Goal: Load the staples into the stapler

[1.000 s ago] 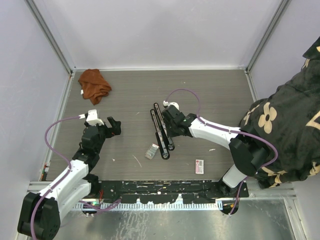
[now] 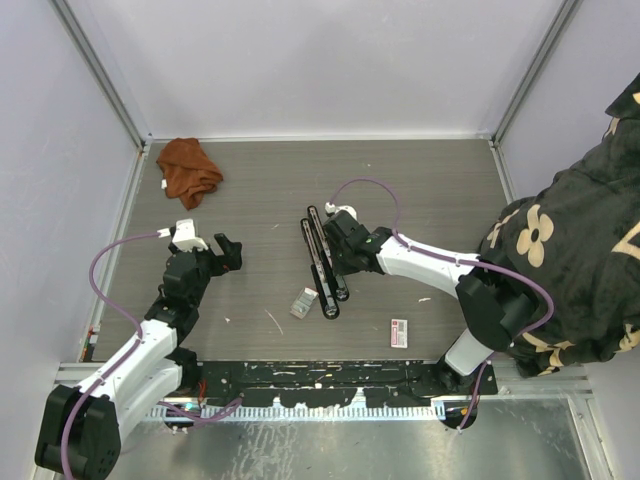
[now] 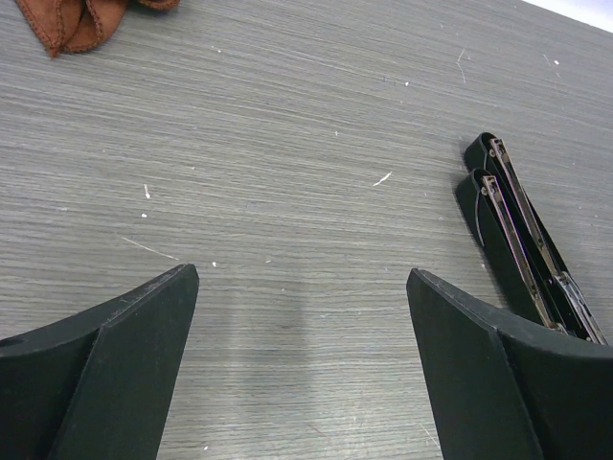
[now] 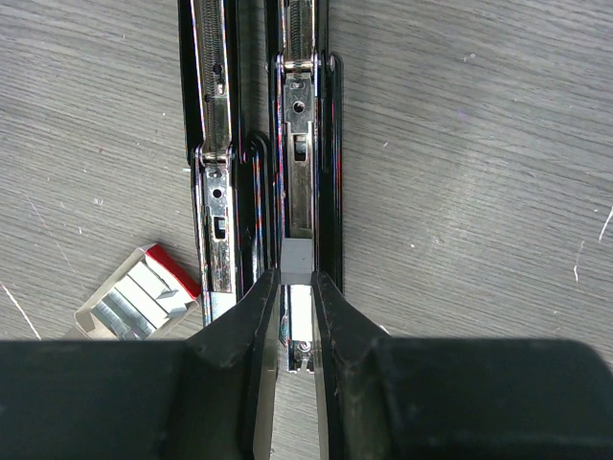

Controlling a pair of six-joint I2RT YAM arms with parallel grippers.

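Note:
Two black staplers lie opened side by side, the left one (image 4: 218, 206) and the right one (image 4: 300, 158), their metal channels facing up. My right gripper is shut on a small grey staple strip (image 4: 297, 257) over the lower part of the right stapler's channel. Whether the strip touches the channel I cannot tell. Bright strips show at the lower ends of both channels. Off to the left, my left gripper (image 2: 230, 252) hangs open, with only bare table between its fingers in the left wrist view.
An open staple box (image 4: 139, 297) with several strips in it lies left of the staplers. A second, flat box (image 2: 399, 333) rests near the front edge. A brown cloth (image 2: 188, 172) is at the back left. Bare table separates the left gripper from the staplers.

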